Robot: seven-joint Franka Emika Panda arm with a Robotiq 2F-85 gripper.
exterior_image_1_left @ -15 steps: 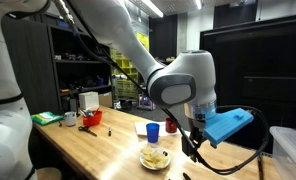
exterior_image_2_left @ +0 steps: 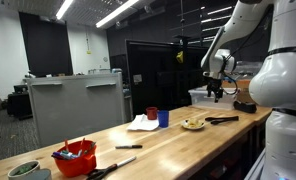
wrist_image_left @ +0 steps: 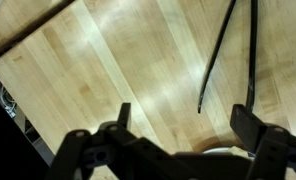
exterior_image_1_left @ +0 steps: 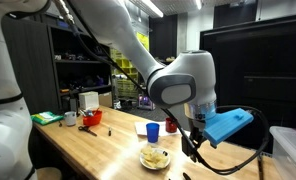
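Observation:
My gripper is open above the wooden table, its two dark fingers wide apart with nothing between them. Exterior view 2 has the gripper (exterior_image_2_left: pixel 216 94) raised over the table's far right end. Two long, thin black strips (wrist_image_left: pixel 217 55) run across the upper right of the wrist view; whether they belong to one object, I cannot tell. A pale bowl or plate (exterior_image_2_left: pixel 186 126) holds yellowish pieces (exterior_image_1_left: pixel 155 157). Part of a pale rim (wrist_image_left: pixel 226 150) shows at the wrist view's bottom edge, partly hidden by the gripper.
A blue cup (exterior_image_1_left: pixel 153 131) and a red can-like object (exterior_image_1_left: pixel 171 126) stand behind the bowl. A red container (exterior_image_2_left: pixel 75 158) with utensils, a dark-handled utensil (exterior_image_2_left: pixel 112 167) and a white cloth (exterior_image_2_left: pixel 143 123) are on the table. Dark items (exterior_image_2_left: pixel 223 120) lie near the right end.

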